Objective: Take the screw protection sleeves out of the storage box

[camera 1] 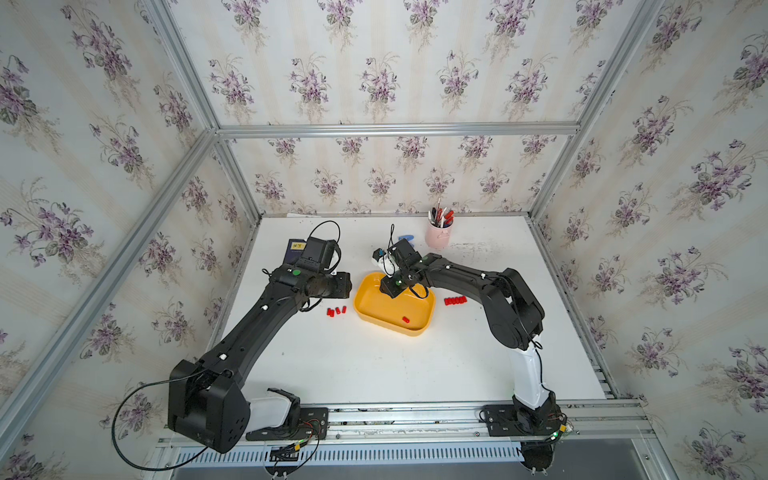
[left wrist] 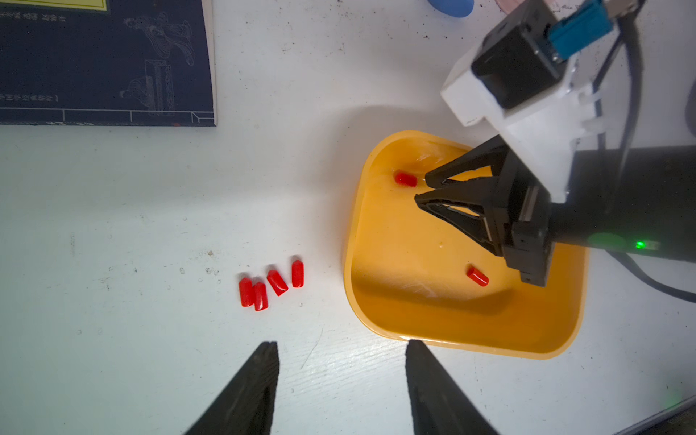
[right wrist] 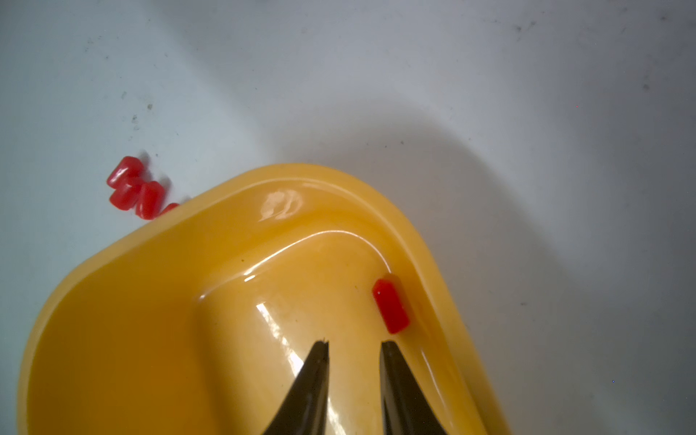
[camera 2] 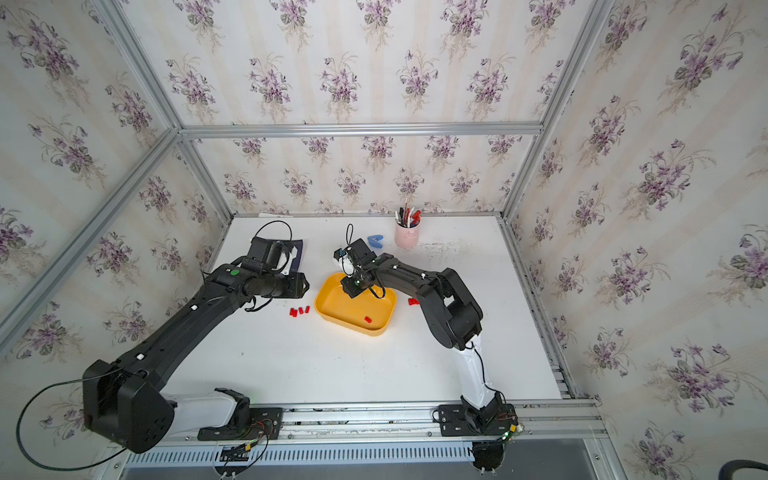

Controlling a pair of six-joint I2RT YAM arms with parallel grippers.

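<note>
The yellow storage box [camera 1: 384, 320] holds two red sleeves: one by its back-left wall [left wrist: 406, 178], another toward the front right [left wrist: 477, 275]. My right gripper is low over the box, open and empty, just beside the back-left sleeve [right wrist: 390, 304]. My left gripper hangs open left of the box, nothing between its fingers. Several red sleeves [left wrist: 260, 295] lie on the table left of the box, more in a group [camera 1: 454, 301] to its right.
A dark book [left wrist: 101, 72] lies at the back left. A blue object [camera 2: 375, 241] and a pink pen cup [camera 1: 437, 237] stand behind the box. The front of the white table [camera 1: 400, 368] is clear.
</note>
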